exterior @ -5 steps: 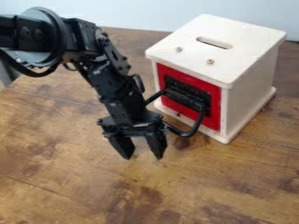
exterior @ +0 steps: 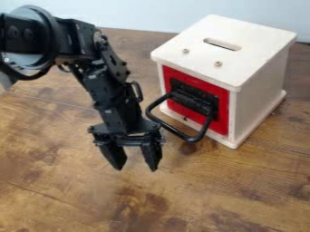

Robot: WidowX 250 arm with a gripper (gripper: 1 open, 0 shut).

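My black gripper (exterior: 133, 156) hangs above the wooden table, left of and in front of a pale wooden box (exterior: 252, 101), its two fingers pointing down and apart, with nothing between them. The box has a slot in its flat top and a red front panel (exterior: 179, 80) carrying a black fitting and a black looped handle (exterior: 169, 128) that sticks out toward the arm.
The wooden tabletop (exterior: 145, 204) is clear in the foreground and to the left. The box stands at the right rear, near the table's back part, with a light wall behind.
My arm and gripper have shifted a little to the left, away from the box and its handle. The box looks unmoved.
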